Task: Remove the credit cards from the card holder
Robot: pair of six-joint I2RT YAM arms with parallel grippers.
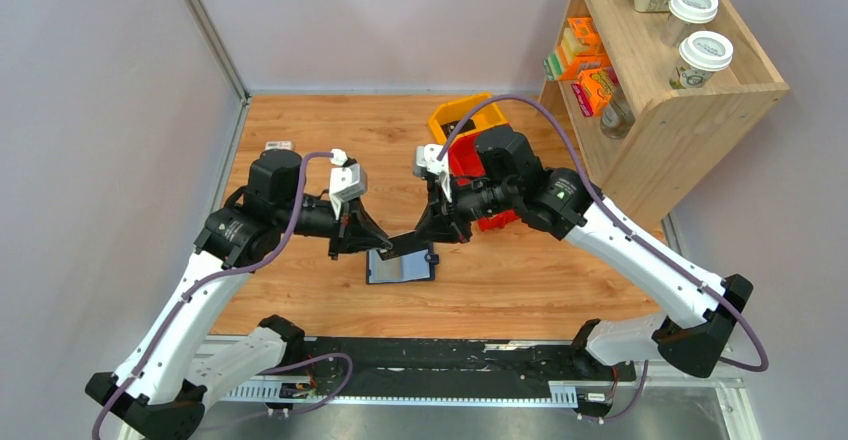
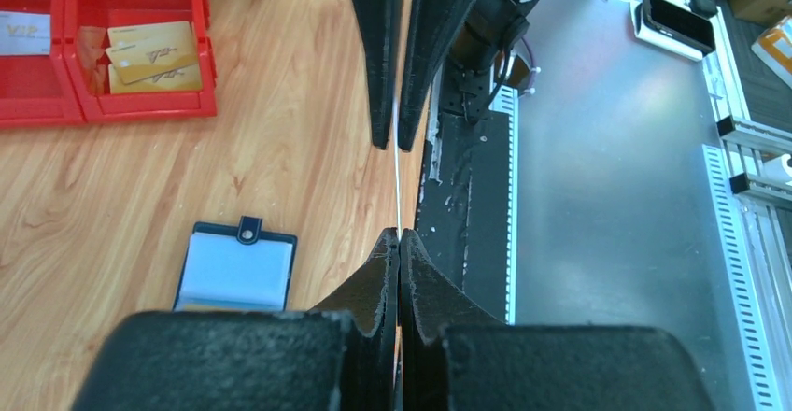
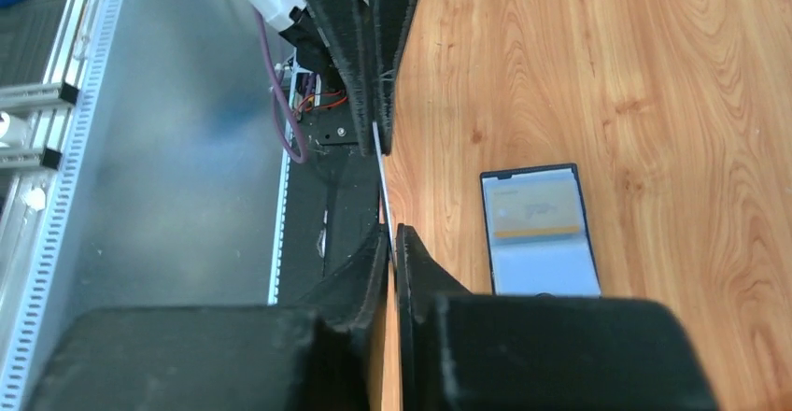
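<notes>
A dark card (image 1: 404, 243) is held edge-on by my left gripper above the open card holder (image 1: 400, 268), which lies on the table. My left gripper is shut on the card, seen as a thin line in the left wrist view. My right gripper has its fingertips closed around or very close on the card's other end; whether it grips is unclear. Pale sleeves of the card holder (image 3: 540, 243) show in the right wrist view.
Red bins (image 2: 145, 103) with cards and a yellow bin (image 1: 445, 110) stand at the back right, beside a wooden shelf (image 1: 690, 130). The table's left part is fairly clear.
</notes>
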